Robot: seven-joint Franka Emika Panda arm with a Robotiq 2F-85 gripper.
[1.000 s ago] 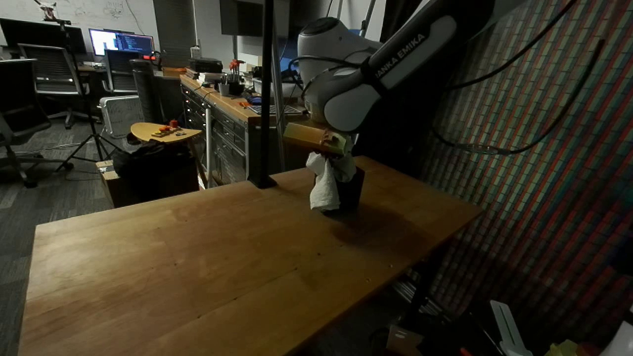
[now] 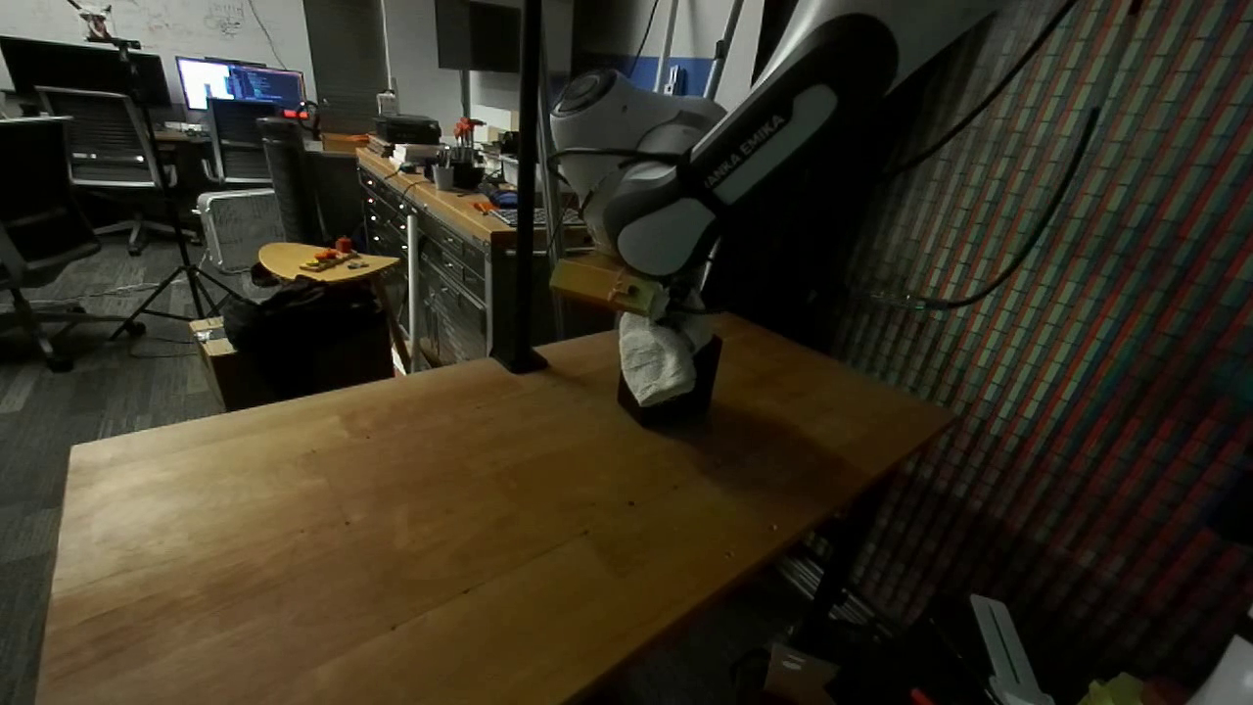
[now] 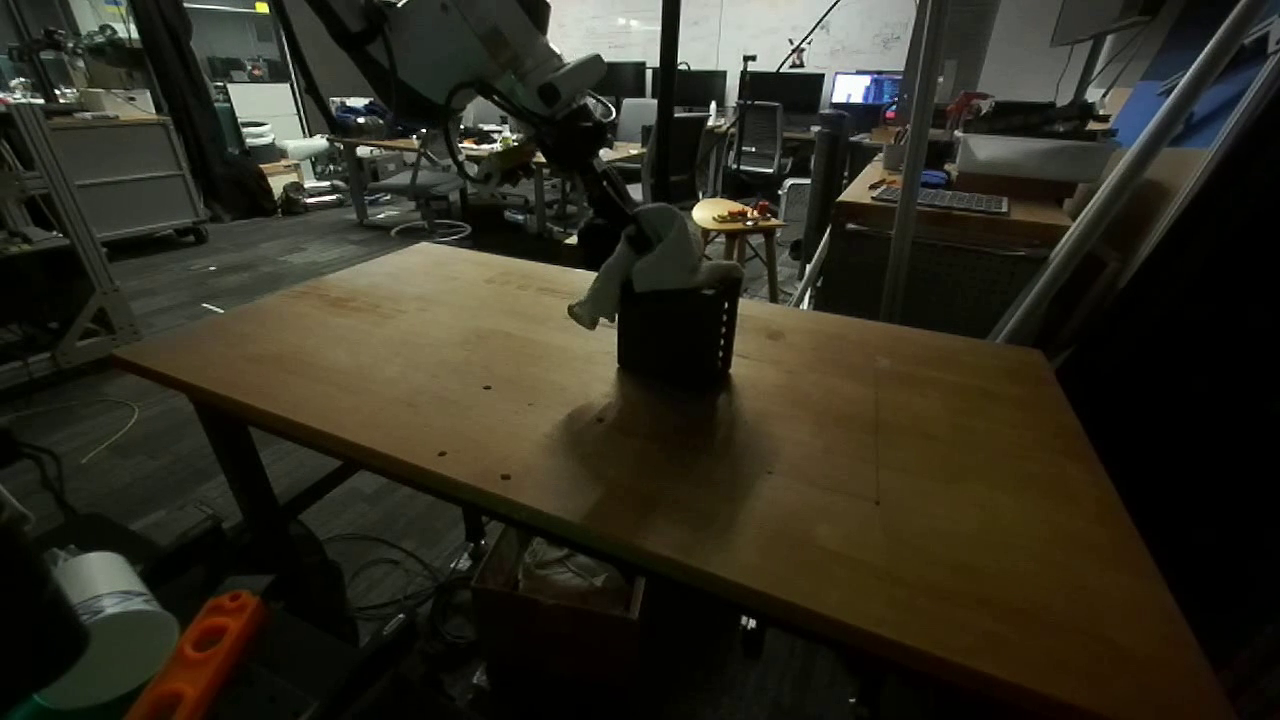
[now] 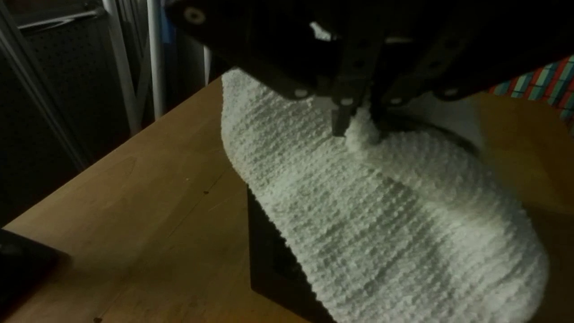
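A white textured cloth [image 4: 344,215] fills much of the wrist view, pinched in my gripper, which is shut on a bunched fold. In exterior view 1 the cloth [image 2: 655,362] hangs over the near side of a black box [image 2: 695,399] standing on the table. From exterior view 2, the cloth [image 3: 666,252] drapes across the top of the black box [image 3: 678,330], with one end dangling outside on the left. My gripper [image 3: 638,238] is just above the box there. The inside of the box is hidden by the cloth.
The wooden table [image 2: 352,505] is otherwise bare, with wide free room toward the front and left. A black post [image 2: 525,235] rises at its back edge, left of the box. A dark object [image 4: 27,264] shows at the wrist view's left edge.
The arm has shifted left and the gripper has come slightly lower. The cloth has moved with it and now spreads wider over the box's near side. The box stays in place.
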